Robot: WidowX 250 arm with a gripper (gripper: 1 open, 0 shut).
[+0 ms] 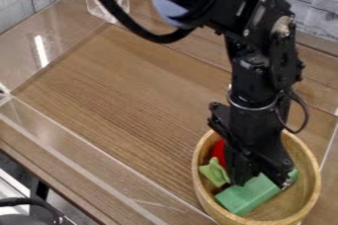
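Observation:
The black gripper (258,165) reaches down into a wooden bowl (303,194) at the bottom right, its fingers low among the things inside. It is shut; whether anything is between its fingers is hidden. A green block (244,196) lies in the bowl, partly under the gripper. A lighter green piece (214,173) and a red object (219,151), mostly hidden by the gripper, sit at the bowl's left side.
The wooden table (113,106) is clear to the left and middle. A clear plastic piece (106,0) stands at the back left. A black cable lies at the lower left edge.

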